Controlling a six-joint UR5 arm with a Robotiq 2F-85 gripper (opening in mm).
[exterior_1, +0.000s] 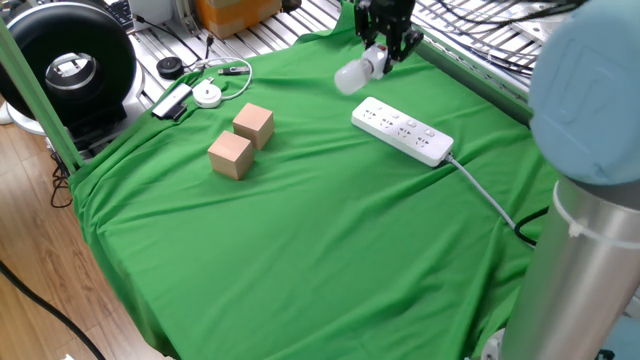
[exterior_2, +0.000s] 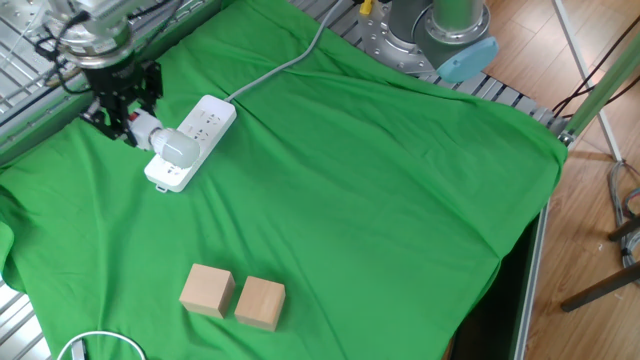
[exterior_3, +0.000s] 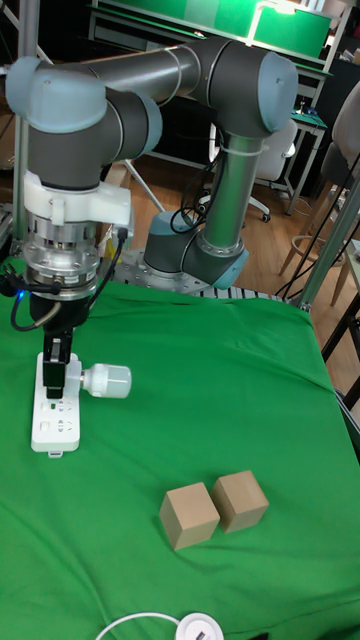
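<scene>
My black gripper (exterior_1: 388, 50) is shut on the base of a white light bulb (exterior_1: 354, 77), which it holds sideways in the air. The frosted head of the bulb (exterior_2: 179, 151) sticks out to one side of the fingers. A white power strip (exterior_1: 403, 132) lies on the green cloth. From exterior view 2, the bulb overlaps part of the strip (exterior_2: 212, 118); exterior view 1 shows the two apart. In exterior view 3 the gripper (exterior_3: 58, 373) stands in front of the strip's far part, hiding some of it.
Two wooden cubes, one (exterior_1: 231, 156) close by the other (exterior_1: 253, 125), rest on the green cloth (exterior_1: 290, 260). A white cabled puck (exterior_1: 207, 94) lies near the cloth's edge. The strip's cord (exterior_1: 482, 190) runs to the arm's base side. Much of the cloth is bare.
</scene>
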